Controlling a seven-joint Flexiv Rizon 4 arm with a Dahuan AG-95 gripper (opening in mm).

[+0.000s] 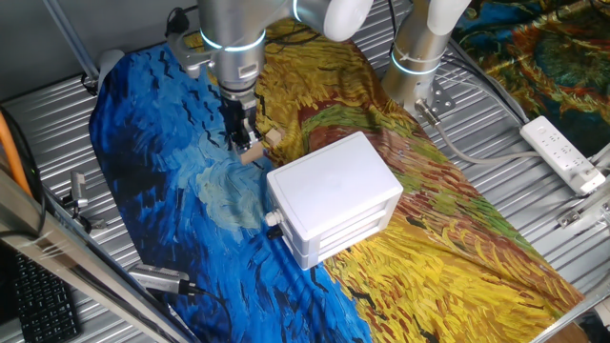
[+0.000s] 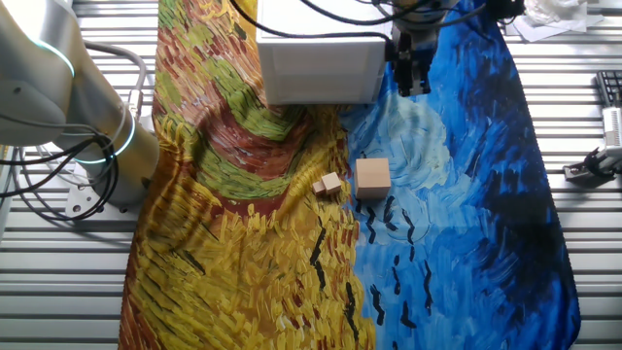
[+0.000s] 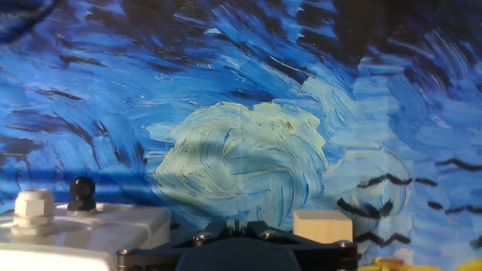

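My gripper [image 2: 412, 86] hangs beside the white box, near a light wooden block [image 2: 372, 179] and apart from it. In the wrist view, the black fingers [image 3: 257, 228] come together at the bottom centre, shut, with nothing showing between them. That block [image 3: 322, 226] appears just right of them. Two small wooden pieces [image 2: 330, 182], close together, lie on the cloth left of the larger block. From the other side, the larger block [image 1: 252, 152] shows just below my gripper [image 1: 244, 141], with a small piece [image 1: 274, 137] to its right.
A white box [image 1: 334, 186] with layered sides stands mid-cloth; white and black fittings [image 3: 34, 209] stick out of it near my gripper. Loose cables cross above the box in exterior view 2. A power strip [image 1: 564, 152] lies far right. Blue cloth [image 2: 466, 262] beyond the blocks is clear.
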